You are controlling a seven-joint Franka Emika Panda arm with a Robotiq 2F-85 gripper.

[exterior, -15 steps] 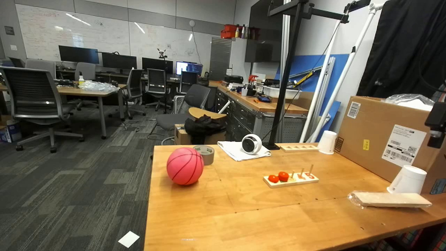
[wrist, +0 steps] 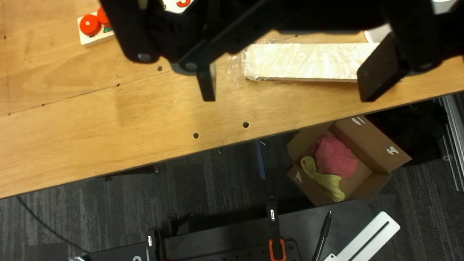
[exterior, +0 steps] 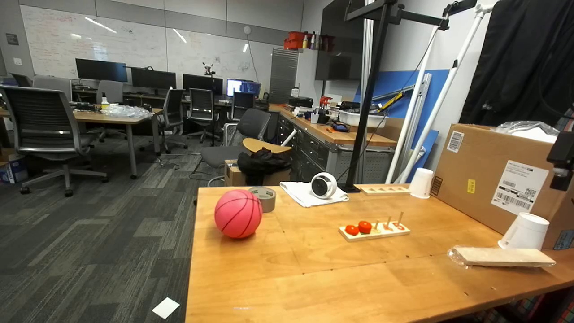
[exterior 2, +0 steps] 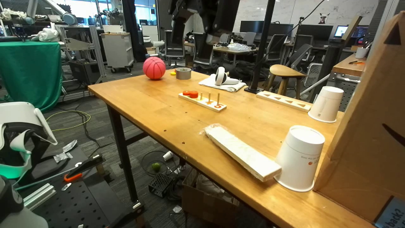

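Note:
My gripper is open, its two dark fingers spread wide with nothing held between them. In the wrist view, a pale plastic-wrapped board (wrist: 304, 61) lies on the table below, partly covered by the right finger. The wooden peg board (exterior 2: 203, 102) rests mid-table, with red rings (exterior 2: 193, 94) at one end and bare pegs toward the other. The arm hangs above the table in exterior view 2. Only a dark piece of it shows at the right edge of exterior view 1.
A pink ball (exterior: 238, 213) and grey tape roll (exterior: 263, 199) sit at the far end. White cups (exterior 2: 302, 157) stand upside down near a big cardboard box (exterior: 500, 177). A VR controller (exterior: 323, 185) lies on a white cloth (exterior: 306, 194). Much of the table's middle is bare.

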